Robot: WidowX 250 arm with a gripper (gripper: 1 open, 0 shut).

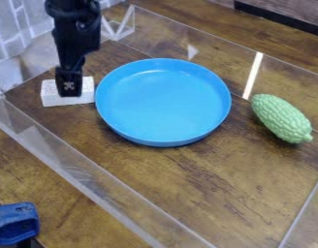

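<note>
My black gripper [71,76] reaches down from the top left, its fingertips over the white block [53,92] at the left, hiding part of it. The fingers are open; whether they touch the block is hard to tell. Right of the block lies a round blue plate [162,102]. A green bumpy vegetable, like a bitter melon [281,118], rests at the right.
A blue object [12,223] sits at the bottom left corner. Clear strips or panels edge the wooden surface [188,194], whose front part is mostly bare.
</note>
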